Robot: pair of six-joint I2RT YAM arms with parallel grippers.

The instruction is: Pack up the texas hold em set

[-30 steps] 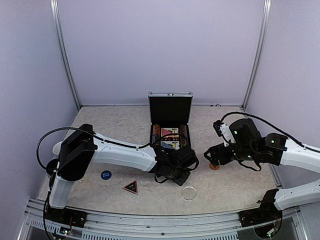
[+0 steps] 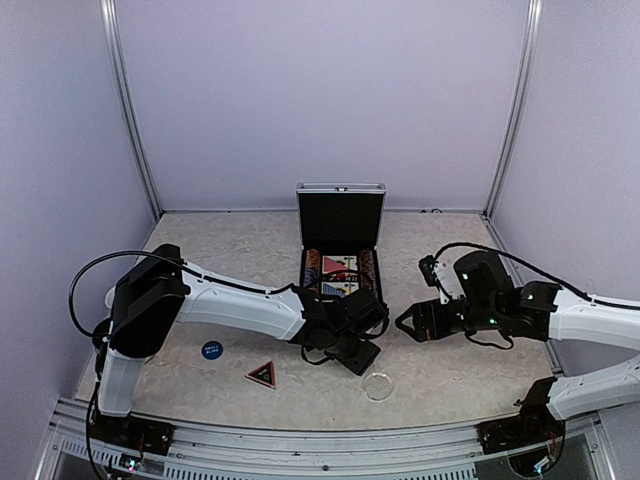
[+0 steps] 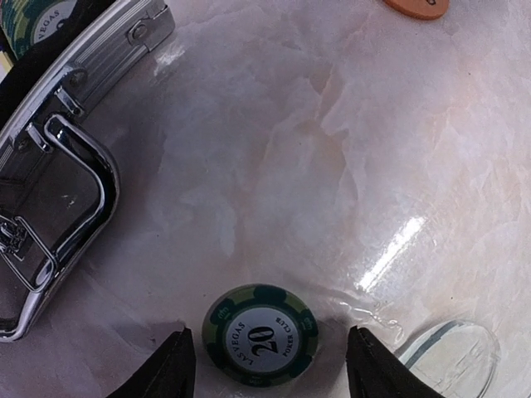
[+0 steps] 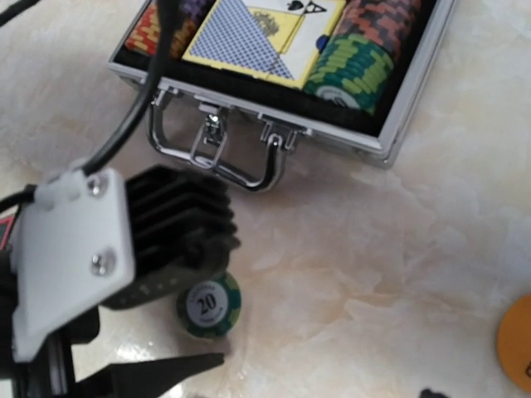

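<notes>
The open silver case [image 2: 340,215] holds chip stacks and cards [image 4: 257,41]. My left gripper is open, low around a green 20 chip, also visible in the right wrist view [image 4: 207,307], just outside the case's handle. My right gripper [image 2: 410,325] hovers to the right of the case; its fingers are barely visible in its wrist view. An orange chip [image 4: 518,344] lies at that view's right edge.
A clear disc [image 2: 378,387], a red-edged triangle [image 2: 261,374] and a blue disc [image 2: 212,350] lie on the table's front and left. The back corners of the table are clear.
The right arm has moved slightly down and toward the left, toward the left gripper. The left arm has shifted slightly down and left.
</notes>
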